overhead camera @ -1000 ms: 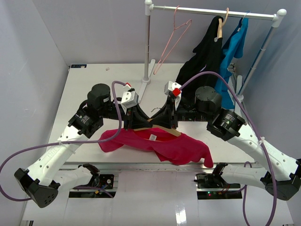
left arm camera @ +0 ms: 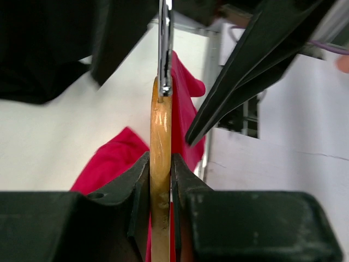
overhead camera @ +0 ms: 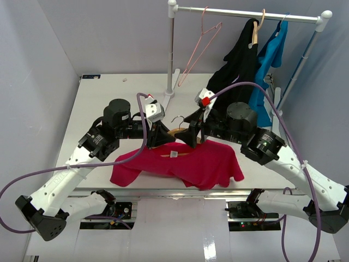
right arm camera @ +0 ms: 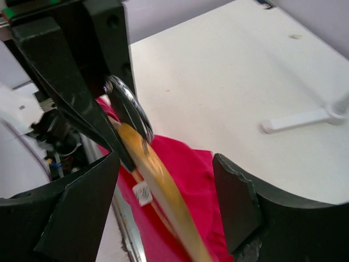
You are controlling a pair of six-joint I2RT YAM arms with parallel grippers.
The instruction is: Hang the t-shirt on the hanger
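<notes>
A red t-shirt (overhead camera: pixel 207 164) lies spread along the table's front edge, with a wooden hanger (left arm camera: pixel 160 136) partly in it and its white label showing. In the left wrist view my left gripper is shut on the hanger's wood, just below the metal hook (left arm camera: pixel 164 54). My right gripper (overhead camera: pixel 193 128) is beside the hook at the hanger's right; in the right wrist view its fingers are apart, with the hanger (right arm camera: pixel 161 180) running between them, not visibly clamped.
A white rail (overhead camera: pixel 240 13) at the back holds a pink hanger (overhead camera: pixel 199 46), a black garment (overhead camera: pixel 234 65) and a blue one (overhead camera: pixel 267 60). The table (overhead camera: pixel 109 93) is clear at the back left.
The right gripper has moved back and turned slightly, and the hook now shows upright between the grippers. The t-shirt's right part has shifted up and left.
</notes>
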